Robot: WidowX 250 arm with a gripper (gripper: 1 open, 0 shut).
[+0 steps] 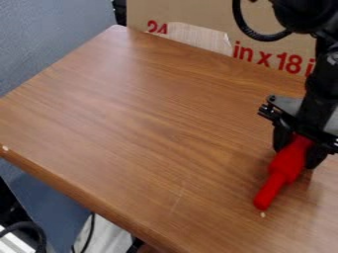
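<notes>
A red, bottle-shaped object with a narrow neck point(282, 174) slants down and left at the right side of the wooden table, its narrow end low near the tabletop. The black gripper point(302, 140) is over its upper end at the right edge of the view, shut on it; the fingers partly hide that end.
The wooden tabletop point(145, 119) is bare to the left and centre. A cardboard box point(199, 20) with red printing stands behind it. Cables and white items lie below the table's lower-left edge.
</notes>
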